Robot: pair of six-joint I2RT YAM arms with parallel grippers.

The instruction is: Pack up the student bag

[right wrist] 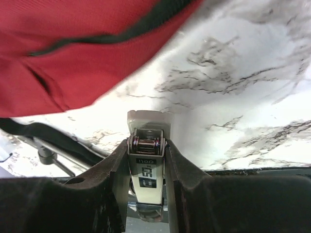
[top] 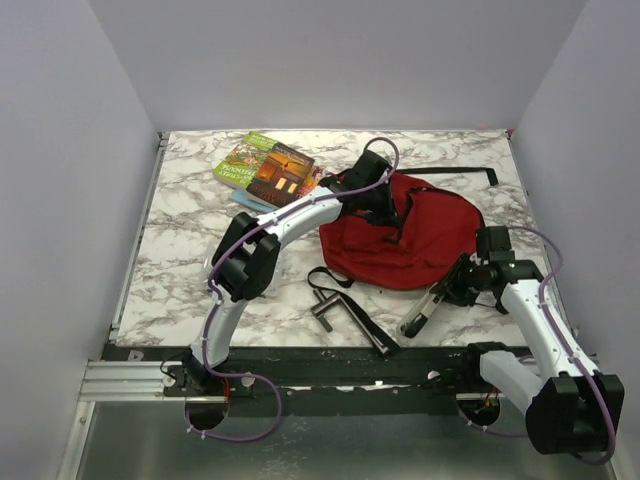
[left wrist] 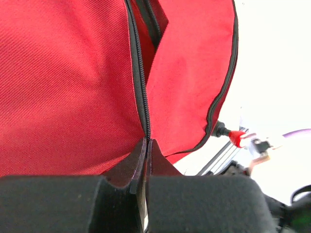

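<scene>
A red bag (top: 430, 245) lies spread on the table. Its dark zip edge (left wrist: 140, 82) runs down to the fingertips of my left gripper, which is shut there with thin cloth at its tips. My right gripper is closed against both sides of a slim white-and-black stapler (right wrist: 149, 170), fingers flanking it. From above, this stapler points down and left from the gripper, in front of the bag. Whether it touches the table cannot be told.
Several books (top: 282, 176) and a light blue item (top: 250, 202) lie at the back left. A black strap (top: 358, 318) and a grey bent bar (top: 323, 308) lie near the front edge. Free marble shows at the left.
</scene>
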